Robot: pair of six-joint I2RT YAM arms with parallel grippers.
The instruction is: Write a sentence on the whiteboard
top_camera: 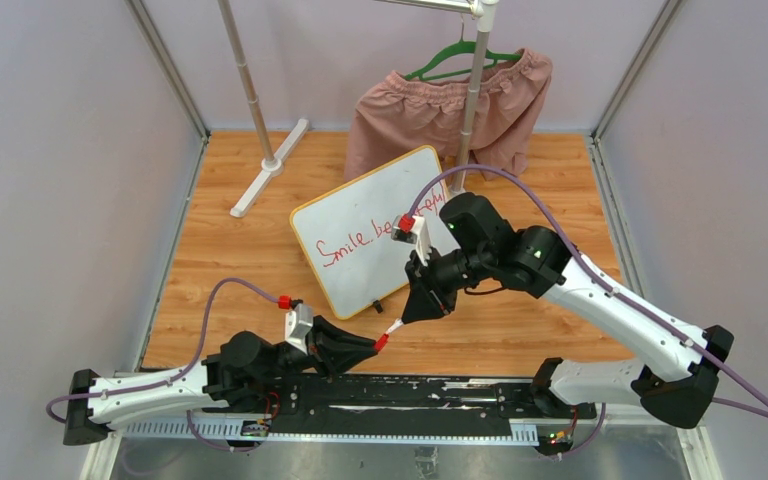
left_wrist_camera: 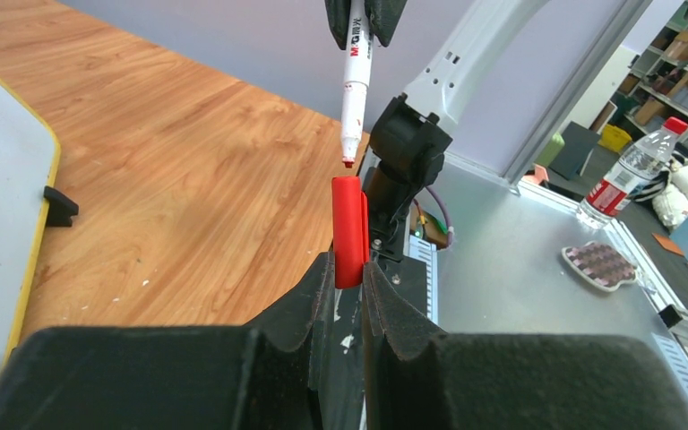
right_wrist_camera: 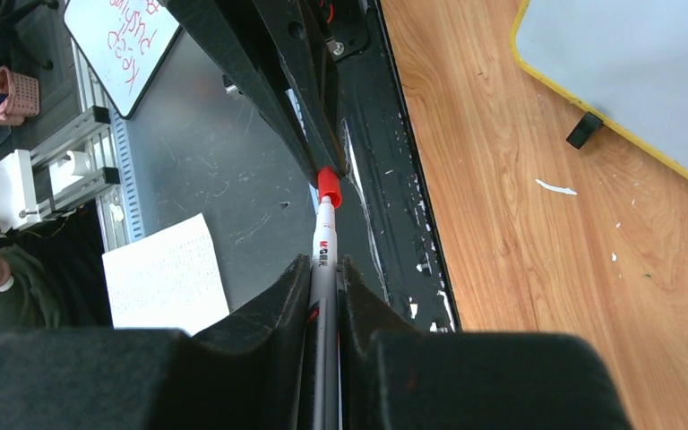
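The whiteboard (top_camera: 360, 280), yellow-edged, carries red handwriting beginning "Smile, be"; my right arm covers part of the line. Pinched in my right gripper (top_camera: 412, 312) is a white marker (left_wrist_camera: 356, 76), its red tip pointing at the cap. The red cap (left_wrist_camera: 348, 228) sticks out from my left gripper (top_camera: 374, 347), which is shut on it. A small gap shows between tip and cap in the left wrist view. In the right wrist view the marker (right_wrist_camera: 324, 246) lines up with the cap (right_wrist_camera: 329, 186), and whether they touch there is hard to tell.
Pink shorts (top_camera: 390, 115) hang from a green hanger on the rack (top_camera: 260, 110) behind the board. Bare wooden floor (top_camera: 230, 250) lies left of the board. A water bottle (left_wrist_camera: 632, 175) stands at the far edge in the left wrist view.
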